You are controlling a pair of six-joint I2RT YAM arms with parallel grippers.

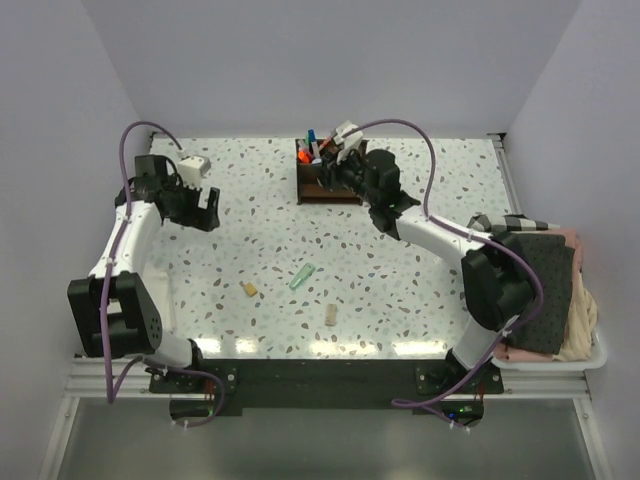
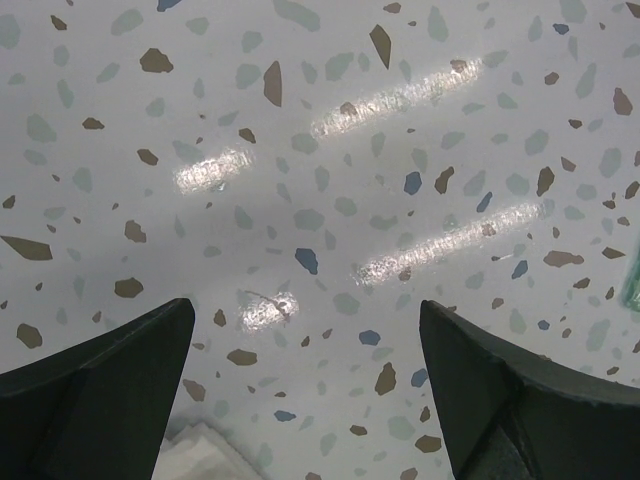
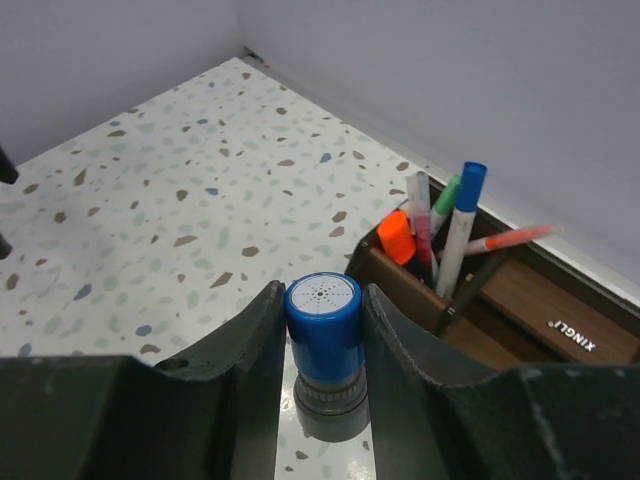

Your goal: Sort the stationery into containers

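My right gripper is shut on an upright blue-capped cylinder (image 3: 324, 330) with a grey lower section, beside the dark wooden organizer (image 1: 312, 190). The organizer holds an orange item (image 3: 396, 236), a blue-capped marker (image 3: 458, 230) and several other pens. My left gripper stands open over bare table at the upper left in the top view. A pale green item (image 1: 302, 276), a small yellow block (image 1: 250, 289) and a beige item (image 1: 331, 314) lie on the table.
A white tray (image 1: 598, 350) piled with folded cloths stands at the right. A white cloth (image 1: 158, 300) lies at the left edge. The middle of the speckled table is mostly clear.
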